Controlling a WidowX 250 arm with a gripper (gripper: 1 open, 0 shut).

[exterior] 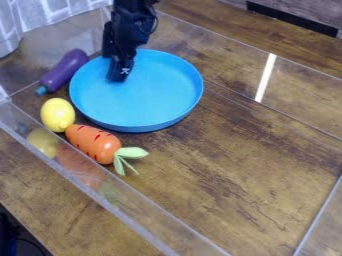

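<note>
The black gripper [118, 62] stands open over the back-left rim of a round blue plate [136, 95], its fingertips low by that rim; whether they touch it is unclear. A purple eggplant [63, 72] lies left of the plate. A yellow lemon [58, 114] sits at the plate's front left, and an orange toy carrot [96, 142] with pale green leaves lies in front of it.
Wooden tabletop [241, 170] is clear to the right and front. A transparent wall runs along the lower left beside the lemon and carrot. A white object [8, 20] stands at the upper-left corner.
</note>
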